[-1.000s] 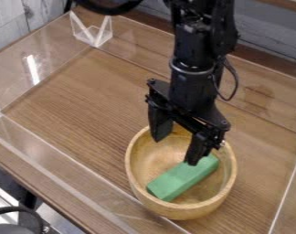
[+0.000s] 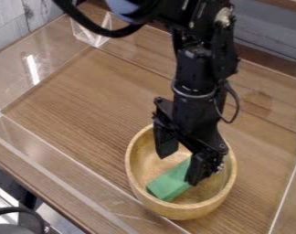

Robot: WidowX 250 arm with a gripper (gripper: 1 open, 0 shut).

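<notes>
My black gripper (image 2: 186,152) hangs low over a cream round bowl (image 2: 152,195) in the lower middle, its fingers reaching down inside the rim and standing open. A green block (image 2: 169,186) lies tilted on the bowl's bottom, just below and left of the fingers. The gripper hides part of the bowl's back and part of the block's far end. Whether the fingers touch the block I cannot tell.
The wooden table (image 2: 78,110) is clear to the left and right of the bowl. A clear plastic object stands at the top left edge, partly hidden by a black cable.
The gripper has moved down into the bowl, toward the green block. The bowl and block look almost unmoved.
</notes>
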